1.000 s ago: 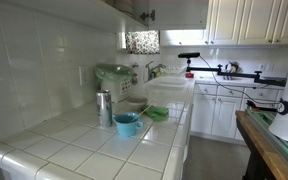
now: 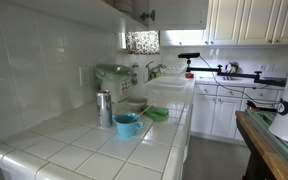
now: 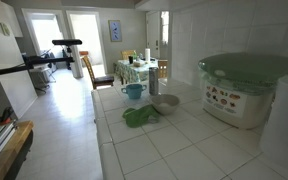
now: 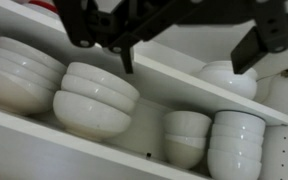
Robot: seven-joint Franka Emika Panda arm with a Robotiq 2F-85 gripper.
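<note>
My gripper is open at the top of the wrist view, its two dark fingers wide apart and nothing between them. Beyond it, stacks of white bowls (image 4: 92, 100) and smaller white cups (image 4: 186, 138) stand on a cabinet shelf. On the tiled counter (image 2: 69, 150) are a light blue cup (image 2: 127, 125), a metal canister (image 2: 105, 109), a green cloth (image 2: 156, 113) and a pale bowl (image 2: 136, 104). From the other side, the cloth (image 3: 141, 116) lies beside the bowl (image 3: 165, 103). Neither exterior view clearly shows the gripper.
Against the tiled wall stands a white bin with a green lid (image 3: 236, 98). A sink (image 2: 169, 83) lies farther along the counter. Shelf edges (image 4: 69, 150) bound the bowls. Bare tiles cover the counter's near end.
</note>
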